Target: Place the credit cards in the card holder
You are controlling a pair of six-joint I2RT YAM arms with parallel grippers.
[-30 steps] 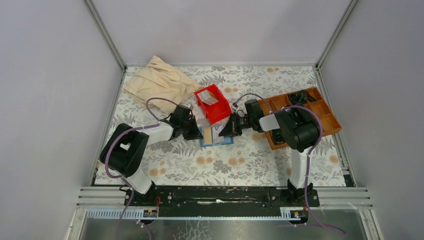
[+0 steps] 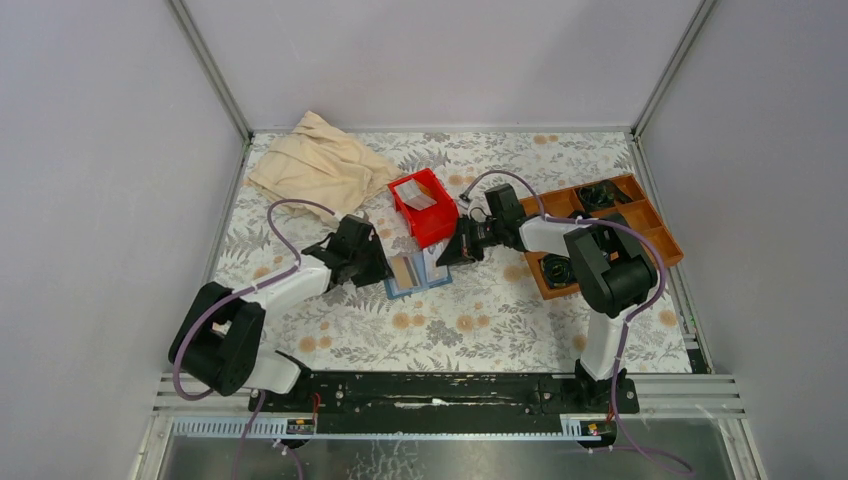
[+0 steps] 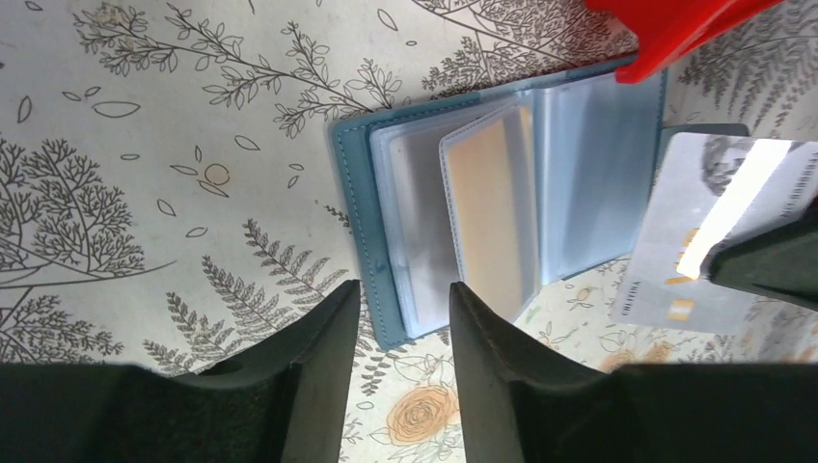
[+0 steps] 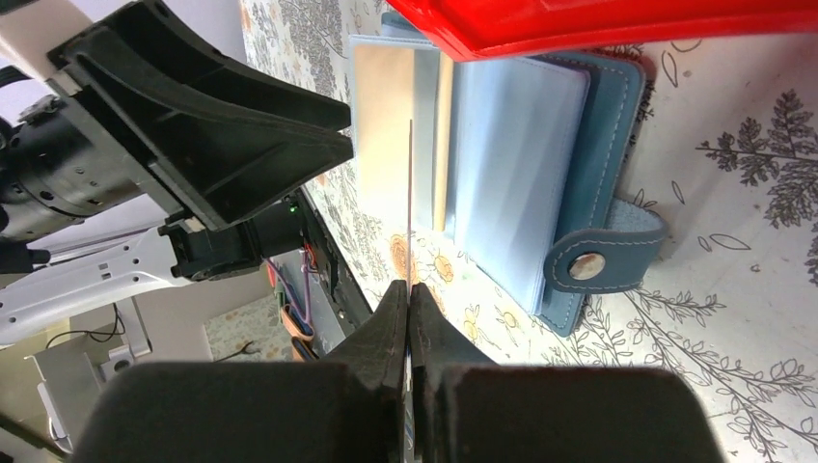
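The blue card holder [image 3: 590, 174] lies open on the patterned table, its clear sleeves and a tan flap [image 3: 490, 203] showing. My left gripper is over its left side, fingers a little apart with nothing seen between them. My right gripper is shut on a thin card [image 4: 409, 193], seen edge-on in the right wrist view and as a white card [image 3: 685, 212] beside the holder's right part in the left wrist view.
A red tray [image 2: 430, 218] sits just behind the holder. An orange compartment box [image 2: 650, 228] is at the right, a beige cloth [image 2: 315, 165] at the back left. The front of the table is clear.
My left gripper has moved left, and the holder has shifted left with it by a small amount. The right gripper has moved only slightly.
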